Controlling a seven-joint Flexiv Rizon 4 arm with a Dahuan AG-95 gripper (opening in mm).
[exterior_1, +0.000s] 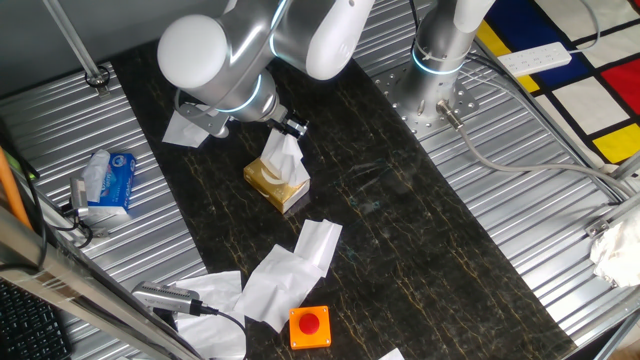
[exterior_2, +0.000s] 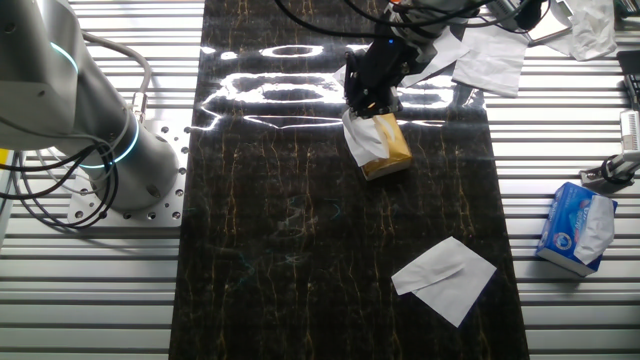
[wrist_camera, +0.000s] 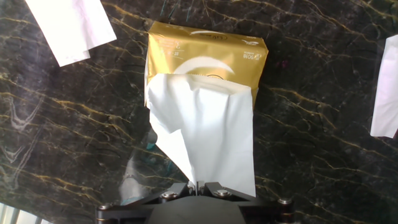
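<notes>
A gold tissue pack (wrist_camera: 208, 50) lies on the dark marbled table, with a white tissue (wrist_camera: 214, 137) sticking out of its opening. That tissue runs up to my gripper, whose fingertips are together on it near the bottom of the wrist view. In exterior view 1 my gripper (exterior_1: 291, 127) is just above the gold pack (exterior_1: 277, 184), and the tissue (exterior_1: 285, 153) stretches between them. The tissue's lower end is still inside the pack. From the other side, in exterior view 2, the arm partly covers the tissue (exterior_2: 365, 140) and the pack (exterior_2: 393, 150).
Loose white tissues (exterior_1: 280, 285) lie at the front of the table, beside an orange box with a red button (exterior_1: 310, 325). Another tissue (exterior_2: 445, 280) lies apart. A blue tissue pack (exterior_1: 112, 185) sits on the slatted metal at the left. The table's right half is clear.
</notes>
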